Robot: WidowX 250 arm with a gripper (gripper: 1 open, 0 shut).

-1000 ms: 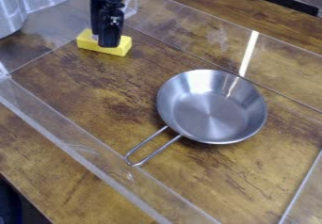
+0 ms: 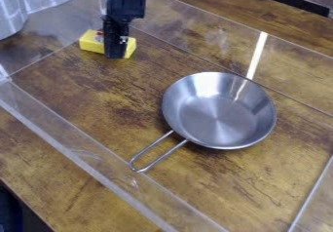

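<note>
A yellow block, like a sponge (image 2: pixel 92 43), lies on the wooden worktop (image 2: pixel 92 99) at the upper left. My black gripper (image 2: pixel 115 49) has come down from the top of the view onto it, with its tips at the block's middle and right part. The tips are small and partly blend together, so nothing clearly shows between them.
A steel frying pan (image 2: pixel 216 104) sits at the centre right, its wire handle pointing to the lower left. Clear plastic edges run along the left and bottom, and a white sheet is at the top left. The wood between block and pan is bare.
My gripper has moved down onto the yellow block over the last second. The block and pan look to be in the same places.
</note>
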